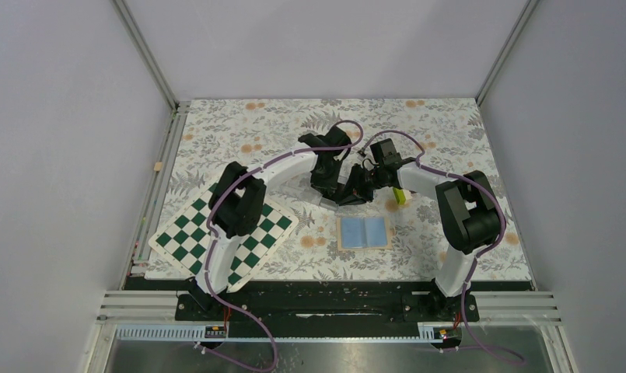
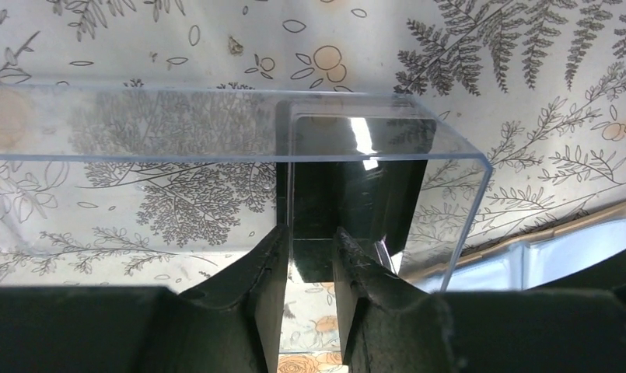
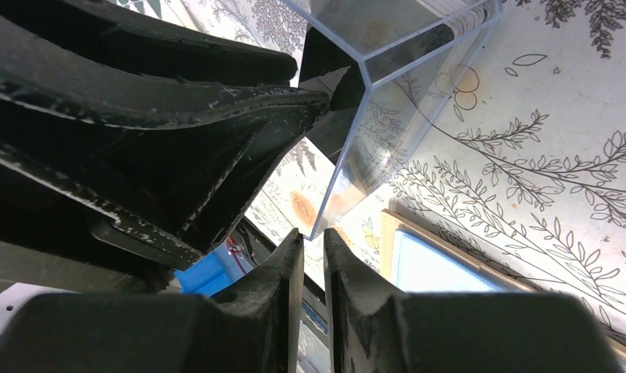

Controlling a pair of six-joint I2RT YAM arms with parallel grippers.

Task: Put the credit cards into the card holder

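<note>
A clear box (image 2: 154, 124) stands under both arms. Inside its right end is a flat, black, rectangular card-like object (image 2: 356, 194), seen through the transparent wall. My left gripper is part open at the box, its fingertips apart with the black object showing behind and between them; whether they touch it cannot be told. In the right wrist view my right gripper is shut on a lower corner of the clear box. The black left arm covers much of that view's left side. From above, the arms hide most of the box.
In front of the box lies a light blue two-panel piece (image 1: 364, 232) on a brown base. A green checkered board (image 1: 239, 225) lies at left, under the left arm. A yellow-green object (image 1: 401, 196) sits beneath the right arm. The table's back is clear.
</note>
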